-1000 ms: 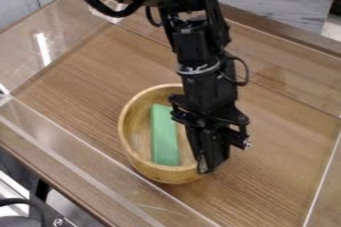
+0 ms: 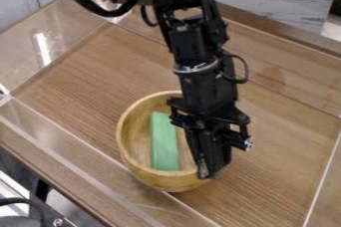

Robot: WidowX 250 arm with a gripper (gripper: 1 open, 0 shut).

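A yellow-tan round bowl rests on the wooden table near the front. Inside it lies a green rectangular block along the left half. The black arm comes down from the top, and its gripper is low over the bowl's right side, hiding part of that rim. Whether its fingers are open or shut, or hold anything, I cannot tell from this view.
Bare table spreads to the left and back, with more free room at the right. Clear strips or edging run along the table's left and right sides. A grey marbled wall stands behind.
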